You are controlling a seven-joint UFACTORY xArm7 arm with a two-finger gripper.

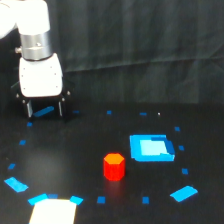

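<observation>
Toward the upper left, my gripper [44,112] hangs below the white arm, its two dark fingers spread apart with nothing visible between them. A red block [114,167] with a lighter orange-red six-sided top stands on the dark table, well to the right of the gripper and nearer the camera. Behind it and to its right lies a blue square outline [134,149] around a white patch [154,147]. The block is outside this outline and apart from it.
A pale cream square [53,212] is cut off by the bottom edge at the left. Blue tape strips [184,193] and small blue marks dot the dark table. Open table lies between the gripper and the red block. A dark curtain [140,50] hangs behind.
</observation>
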